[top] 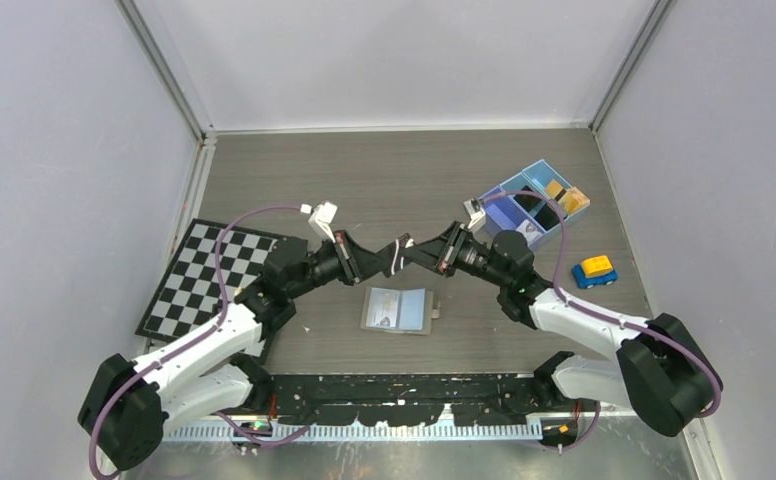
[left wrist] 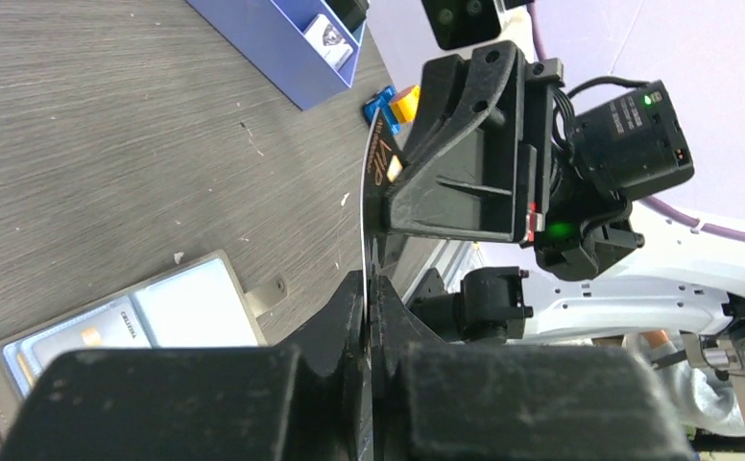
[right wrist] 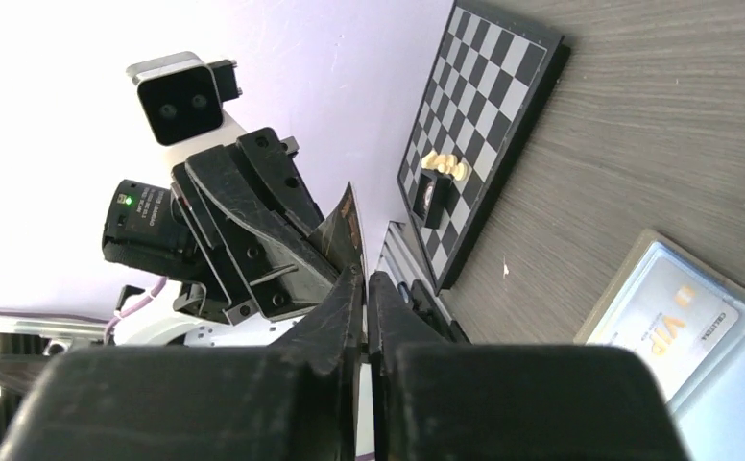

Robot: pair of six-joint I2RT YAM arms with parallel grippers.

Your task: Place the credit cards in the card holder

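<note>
A black card (top: 398, 255) stands on edge between the two grippers, above the table. My left gripper (top: 389, 264) is shut on one end of it. From the other side my right gripper (top: 411, 256) has its fingers around the opposite end, drawn close together against the card in the right wrist view. Below lies the open card holder (top: 413, 309), grey with light-blue pockets. A whitish VIP card (right wrist: 671, 327) sits in its left pocket; the right pocket shows pale blue and looks empty.
Back right stands a blue compartment box (top: 484, 197) with several items inside. A blue and yellow toy car (top: 595, 272) is near the right wall. A checkered board (top: 200, 280) lies at the left. The table's back middle is clear.
</note>
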